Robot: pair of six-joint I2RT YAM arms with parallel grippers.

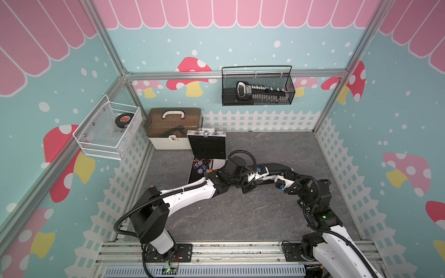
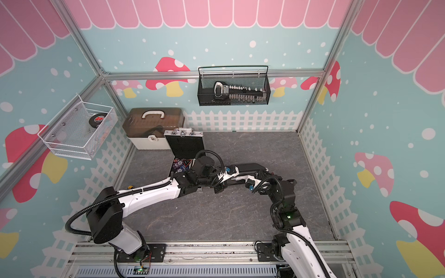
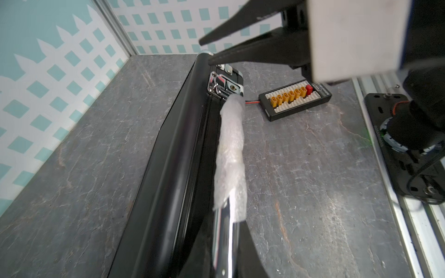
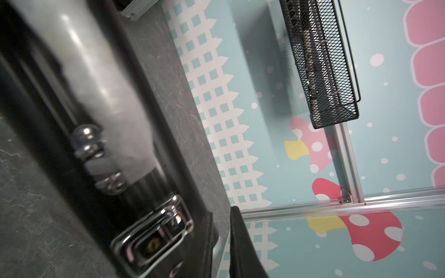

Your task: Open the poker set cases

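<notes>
An aluminium-trimmed case [image 1: 206, 147] stands open at the back left, chips and cards in its base. In front, to its right, a second black case [image 3: 171, 176] lies closed, with a wrapped handle [image 3: 230, 139] and metal latches [image 3: 224, 85]. My left gripper is at the handle, shut; whether anything is between its fingers is unclear. My right gripper is beside the latch [image 4: 153, 241] at the case's end, fingers a little apart.
A tool box [image 1: 171, 139] is at the back left. Wire baskets [image 1: 257, 102] hang on the walls. A board with yellow connectors [image 3: 292, 104] lies by the case. Grey floor shows clear around the arms.
</notes>
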